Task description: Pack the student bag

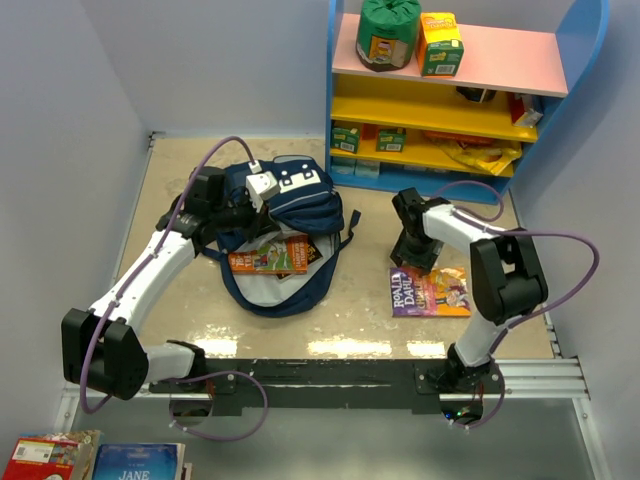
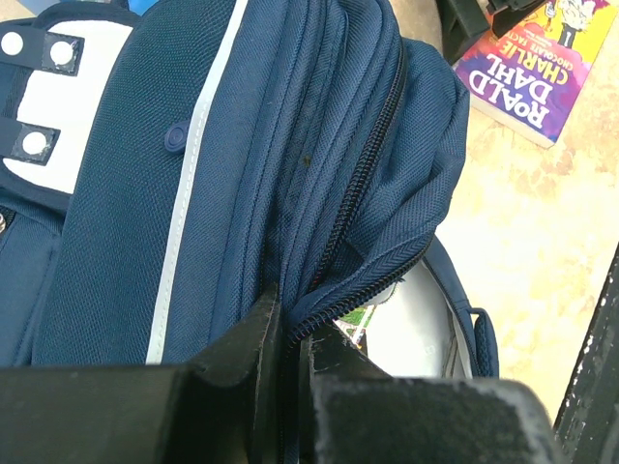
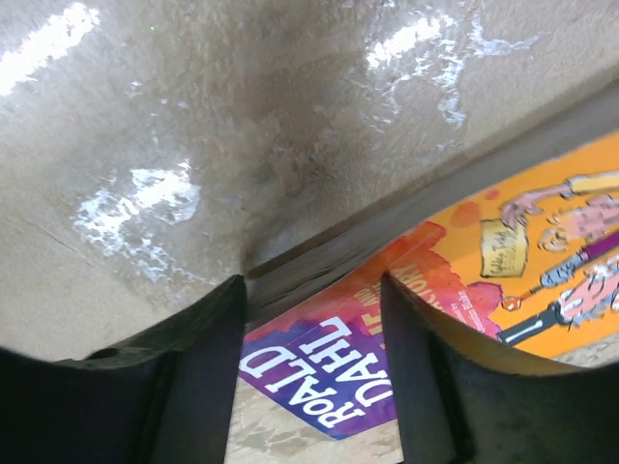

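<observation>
The dark blue backpack (image 1: 284, 306) lies unzipped with its mouth facing the front, an orange book (image 1: 268, 256) inside it. My left gripper is shut on the zippered edge of the bag's flap (image 2: 363, 164), holding it raised. On the table to the right lies a purple and orange Roald Dahl book (image 1: 428, 296). My right gripper is over that book's far edge, its fingers (image 3: 227, 314) apart with the book's corner (image 3: 319, 382) showing between them. A grip on the book cannot be made out.
A blue shelf unit (image 1: 345, 178) with boxes and packets stands at the back right. More books (image 1: 138, 462) lie at the bottom left, off the table. Bare tabletop (image 1: 358, 300) separates bag and Roald Dahl book.
</observation>
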